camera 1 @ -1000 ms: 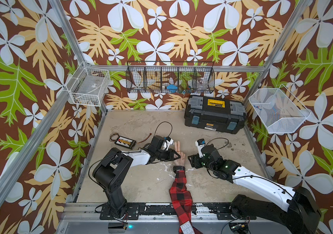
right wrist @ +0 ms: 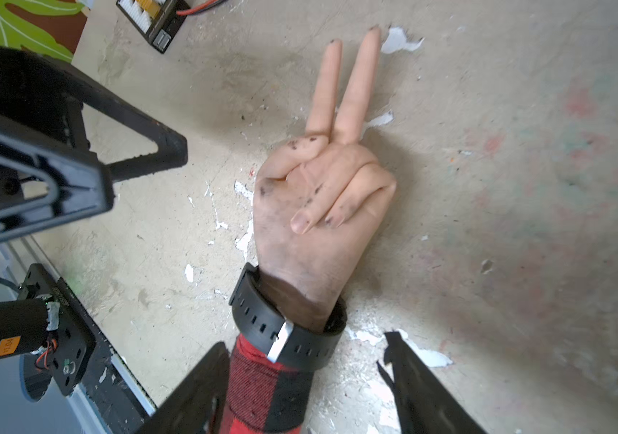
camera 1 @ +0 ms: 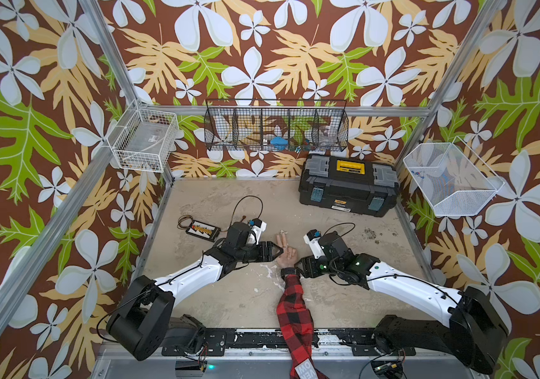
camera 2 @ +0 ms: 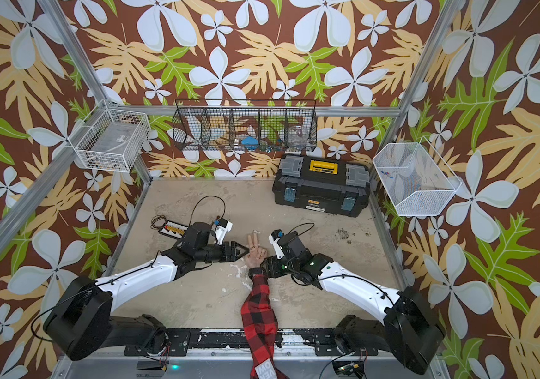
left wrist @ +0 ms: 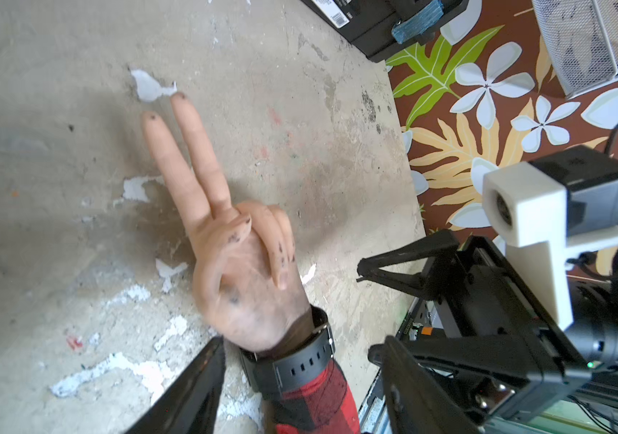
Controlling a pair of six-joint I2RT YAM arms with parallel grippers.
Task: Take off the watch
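Note:
A black watch strap [right wrist: 269, 325] circles the wrist of a mannequin hand [right wrist: 316, 209], its metal keeper showing in the right wrist view. The hand lies on the table with two fingers stretched out, its forearm in a red-and-black checked sleeve [camera 1: 295, 309]. On the hand's left side, my left gripper [camera 1: 277, 250] hovers near the palm; in the left wrist view its fingers stand apart with nothing gripped. My right gripper [camera 1: 301, 267] is open on the other side, close beside the strap. Neither one visibly touches the watch. The watch's face is hidden.
A black toolbox [camera 1: 348, 184] occupies the back right of the table. Left of the left arm lies a small boxed device [camera 1: 203, 230] with a cable. Wire baskets, including a black one [camera 1: 276, 128], hang along the walls. Bare table lies behind the hand.
My left arm has swung outward at its base, its gripper shifting slightly left. The right gripper has moved left and down, closer to the watch.

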